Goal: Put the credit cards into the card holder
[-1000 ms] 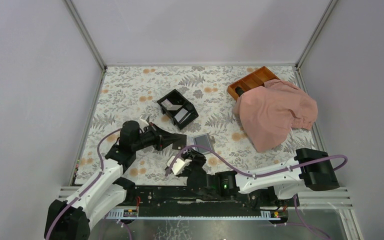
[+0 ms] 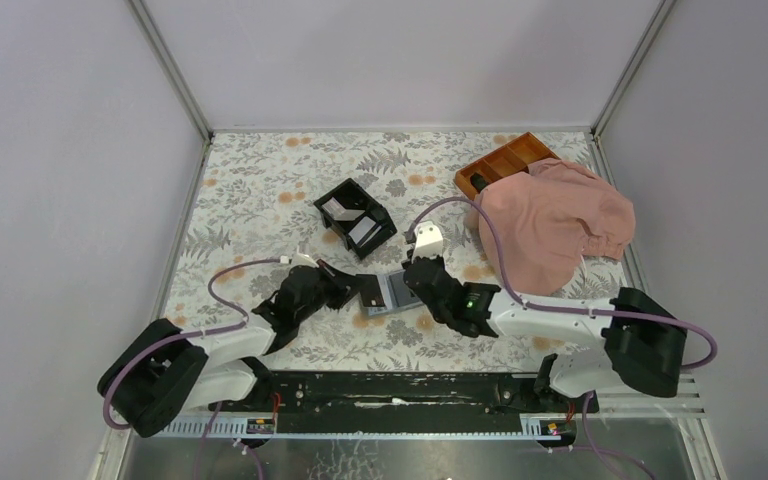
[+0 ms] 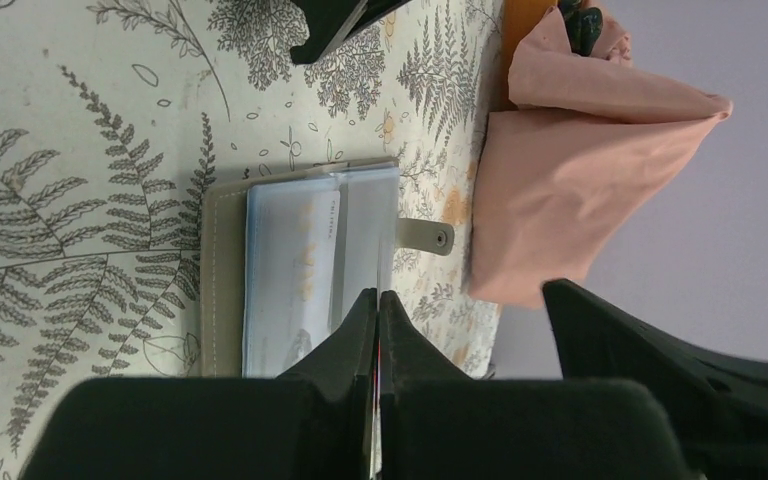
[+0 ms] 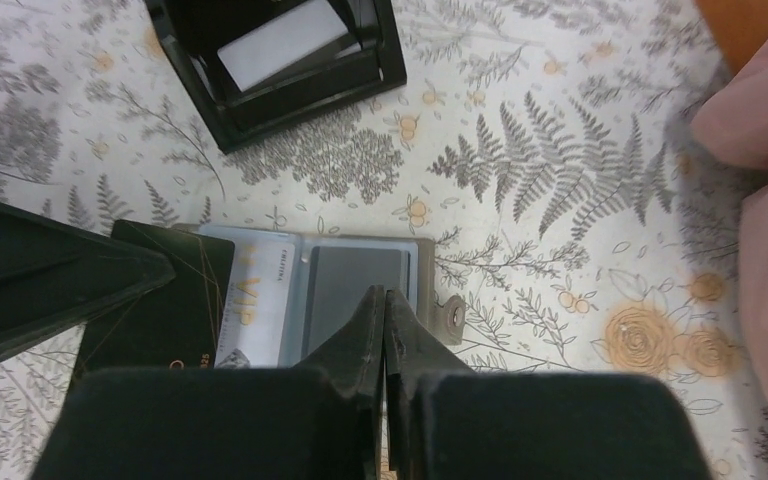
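Observation:
The card holder (image 2: 403, 290) lies open at the front centre, with pale sleeves (image 3: 290, 260) and a grey sleeve (image 4: 355, 285) showing. My left gripper (image 2: 352, 282) is shut on a black card, held beside the holder's left part; in the left wrist view it shows only as a thin edge at the fingertips (image 3: 378, 310). My right gripper is shut over the holder's right part, nothing visible between its fingers.
A black tray (image 2: 380, 235) with white cards stands behind the holder. At the right are a wooden compartment box (image 2: 505, 155) and a pink cloth (image 2: 550, 230). The back left of the table is clear.
My left gripper has moved right with the black card, toward the holder. My right gripper has moved from the front back, down and right, over the holder's right part.

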